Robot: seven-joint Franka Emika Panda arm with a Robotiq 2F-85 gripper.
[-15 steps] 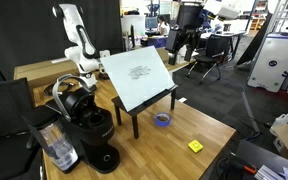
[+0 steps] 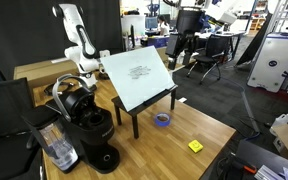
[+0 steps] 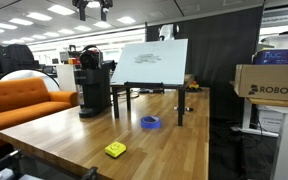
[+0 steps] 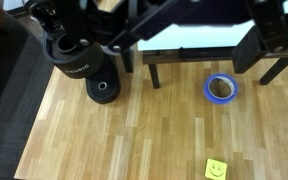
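Above the table, my gripper (image 2: 195,52) hangs open with nothing between its fingers. In the wrist view its dark fingers frame the upper part of the picture, well above the tabletop. A blue tape roll (image 2: 162,119) lies flat near the foot of a black stand. Closer to the table's front is a small yellow square (image 4: 216,169) with a smiley face. A black Keurig coffee maker (image 2: 89,125) stands at the left, its top apparently raised. The white board (image 3: 149,62) leans on the black stand (image 3: 179,103), with faint marks on its face in the first exterior view.
The wooden table (image 3: 59,139) is bare around the yellow square and in front of the coffee maker. Behind the board stands another white robot arm (image 2: 76,35). Off the table are an orange sofa (image 3: 24,100) and a cardboard box (image 3: 269,85).
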